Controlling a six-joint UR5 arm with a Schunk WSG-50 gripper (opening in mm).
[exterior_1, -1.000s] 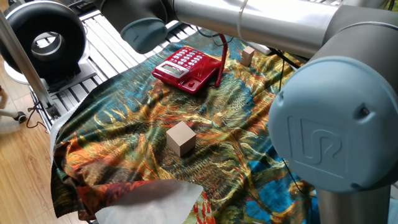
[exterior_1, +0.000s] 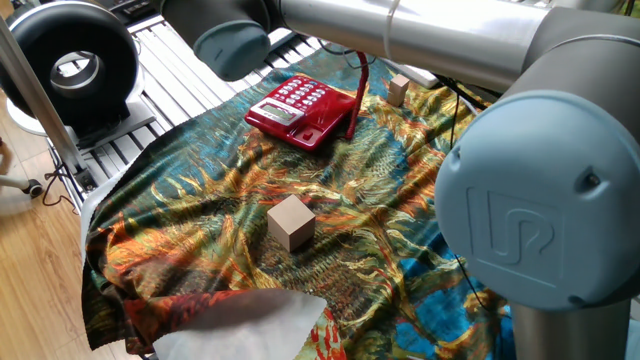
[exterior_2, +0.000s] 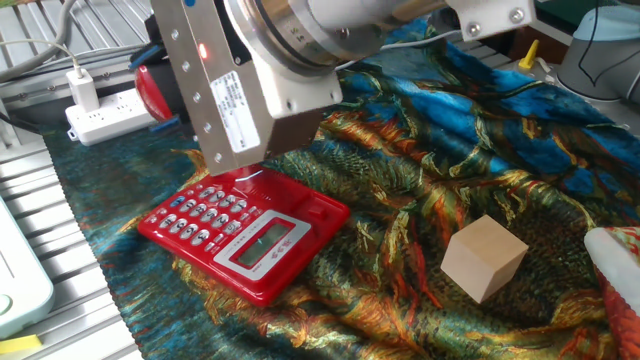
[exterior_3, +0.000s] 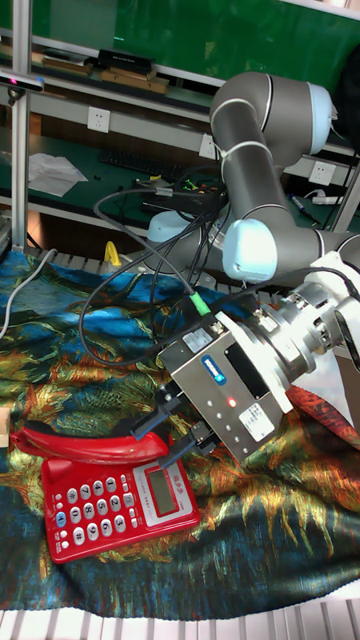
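A red desk phone (exterior_1: 295, 110) with silver keys and a small display lies face up on the patterned cloth. Its red handset (exterior_3: 80, 446) is off the cradle, held up above the phone. In exterior view 3, my gripper (exterior_3: 151, 445) has its black fingers (exterior_3: 190, 439) on either side of the handset near one end, and is shut on it. Exterior view 2 shows the handset's rounded end (exterior_2: 152, 94) between the fingers, with the gripper body hiding the rest. In exterior view 1 the gripper itself is out of sight; the handset (exterior_1: 361, 85) is too, but its red cord shows, pulled up.
One wooden cube (exterior_2: 484, 258) rests on open cloth away from the phone. A smaller wooden block (exterior_1: 398, 90) stands past the handset. Near the cloth's edge is a white power strip (exterior_2: 118, 115). Black cables (exterior_3: 138, 251) loop beside the arm.
The cord has shifted slightly in exterior view 1. The arm has barely moved; the phone base and cube stay put.
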